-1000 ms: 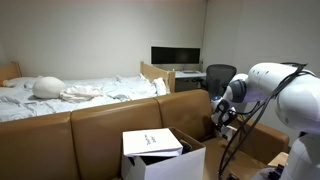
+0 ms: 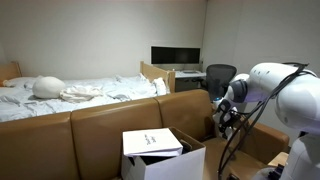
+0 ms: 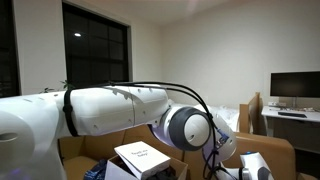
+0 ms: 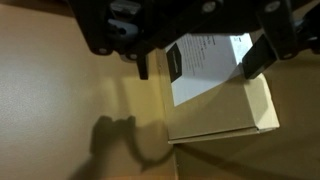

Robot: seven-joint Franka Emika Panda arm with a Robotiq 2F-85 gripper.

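Observation:
A small cardboard box (image 4: 215,110) with a white printed label lies below my gripper in the wrist view. The two dark fingers stand well apart, so the gripper is open. One finger (image 4: 257,58) overlaps the label in this view; the other hangs beyond the box's left side. Contact between finger and box cannot be made out. From exterior view 1, the gripper (image 2: 224,128) is low at the right end of the brown sofa, too small to show detail.
A large white box (image 2: 162,165) with a white book (image 2: 152,141) across its top stands in front of the sofa (image 2: 95,140). Behind the sofa are a bed (image 2: 85,92), a desk with a monitor (image 2: 176,55) and a dark chair (image 2: 220,73). The middle sofa backrest is clear.
The gripper end of the arm has shifted slightly at the sofa's right end. The white box and the book stay where they were.

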